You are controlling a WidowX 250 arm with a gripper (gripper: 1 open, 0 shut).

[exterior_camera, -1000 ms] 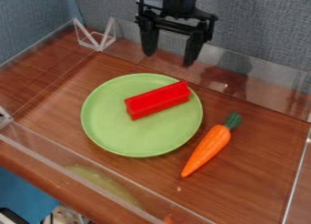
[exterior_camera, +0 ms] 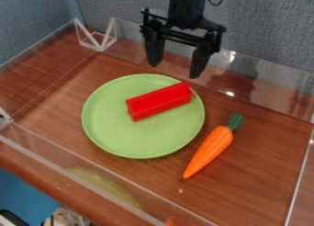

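My black gripper (exterior_camera: 175, 55) hangs open over the back of the wooden surface, above and behind a green plate (exterior_camera: 123, 138), with nothing between its fingers. On the plate lies a red block (exterior_camera: 159, 101). An orange carrot (exterior_camera: 211, 149) with a green top lies on the wood to the right of the plate.
A white wire stand (exterior_camera: 94, 37) is at the back left corner. Clear walls edge the wooden surface (exterior_camera: 55, 78), which is bare on the left and at the right. A grey padded wall stands behind.
My gripper has shifted slightly to the right since about a second ago. The plate, block and carrot are unmoved.
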